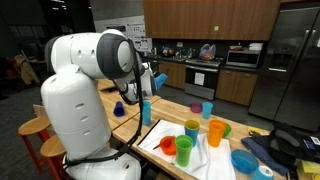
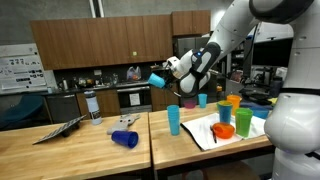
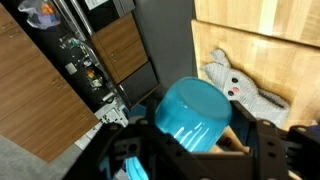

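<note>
A light blue cup (image 2: 157, 80) is up in the air, tipped on its side, and my gripper (image 2: 168, 73) is shut on it. From the wrist, the cup (image 3: 192, 108) fills the space between the dark fingers, its round end facing the camera. In the first exterior view the same cup (image 1: 160, 79) shows beyond the white arm, high above the table's left part. Much of the gripper is hidden there by the arm.
Below stand a blue cup (image 2: 174, 121) and, lying over, a dark blue cup (image 2: 125, 138). A white cloth (image 1: 205, 155) carries a red bowl (image 1: 168, 146), a green cup (image 1: 184, 151) and an orange cup (image 1: 216, 132). Bare wood (image 2: 60, 150) lies to the left.
</note>
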